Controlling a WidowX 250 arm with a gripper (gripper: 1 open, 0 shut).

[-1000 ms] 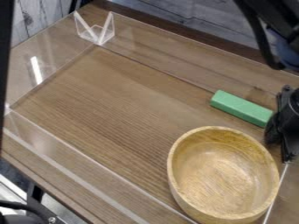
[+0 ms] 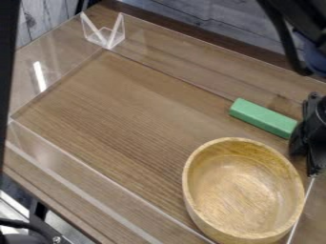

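Observation:
My black gripper (image 2: 306,138) is at the right edge of the view, partly cut off, beside the right end of a green rectangular block (image 2: 262,117) lying on the wooden surface. Its fingertips are too dark to tell whether they touch the block or how they stand. A round wooden bowl (image 2: 242,191) sits empty below the block, at the lower right.
A clear plastic holder (image 2: 105,33) stands at the far upper left. Transparent walls border the wooden surface (image 2: 114,124). The middle and left of the surface are clear. Dark equipment edges the view at left and top right.

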